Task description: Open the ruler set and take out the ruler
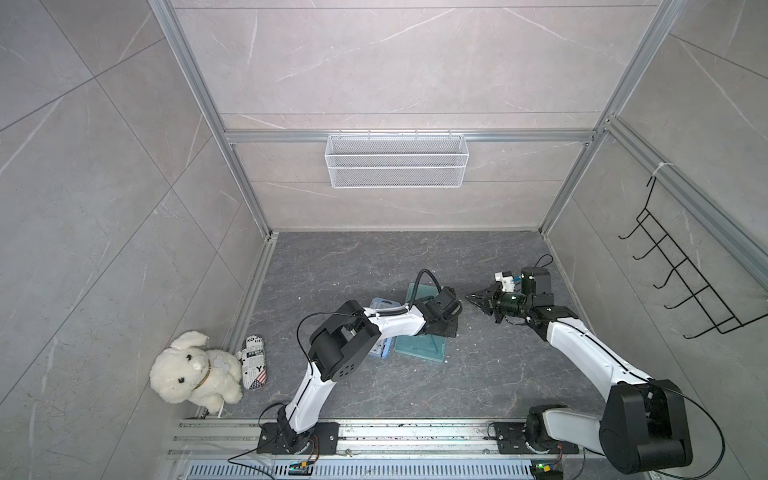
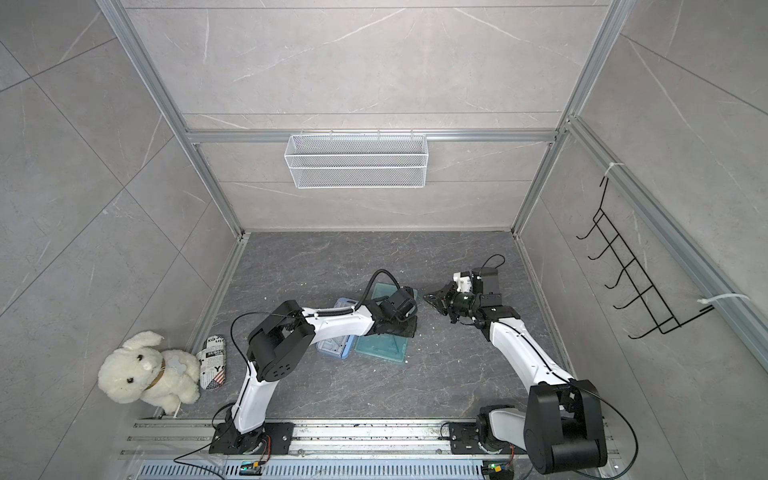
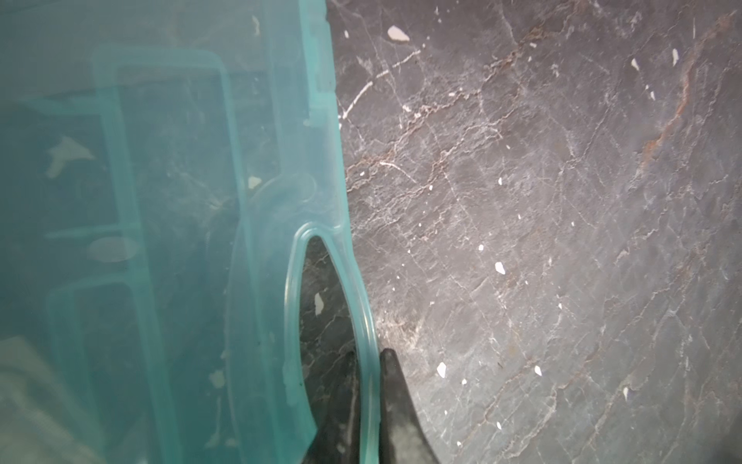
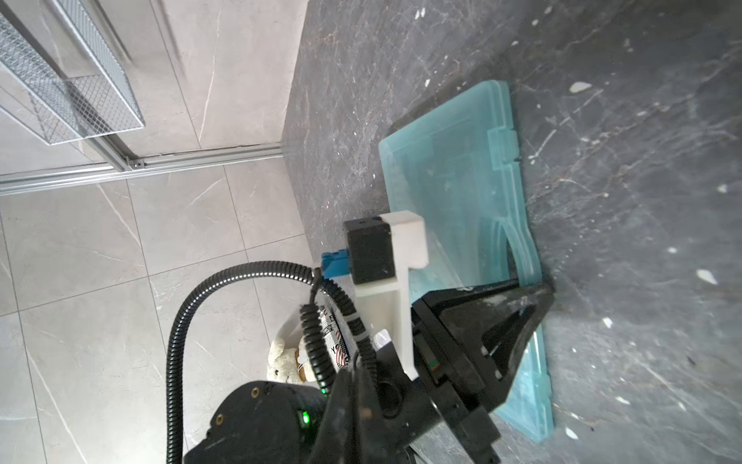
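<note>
A translucent teal case point(image 1: 421, 348) lies on the grey floor, partly hidden under my left arm; it looks flat and closed. At its right edge, my left gripper is shut on the handle rim point(image 3: 363, 309), one finger through the handle slot and one outside. The right wrist view shows the same case point(image 4: 452, 178) with the left gripper at its handle. My right gripper point(image 1: 470, 298) points at the case from the right, a small gap away. Its fingers point(image 4: 344, 417) are together, nothing visible between them. No separate ruler can be made out.
A blue-edged clear box point(image 1: 382, 349) sits left of the teal case, partly under the left arm. A white plush dog point(image 1: 192, 372) and a printed pouch point(image 1: 253, 361) lie far left. Bare floor point(image 1: 496, 372) stretches right and front of the case.
</note>
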